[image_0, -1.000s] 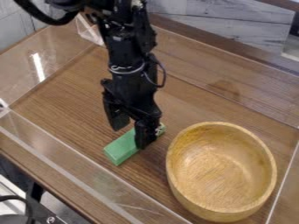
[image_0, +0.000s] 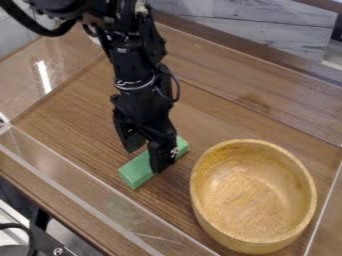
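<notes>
My black gripper (image_0: 147, 145) is open, hanging low over a green block (image_0: 139, 172) that lies diagonally on the wooden table. The fingers straddle the upper part of the block; whether they touch it I cannot tell. A large yellow bowl (image_0: 253, 195) stands just to the right of the block.
The wooden table (image_0: 67, 120) has free room to the left and behind my arm. Its front left edge runs diagonally near the block. A pale panelled wall (image_0: 254, 25) is at the back.
The gripper has shifted slightly over the block, and its fingers sit differently around it. The block and bowl show no clear movement.
</notes>
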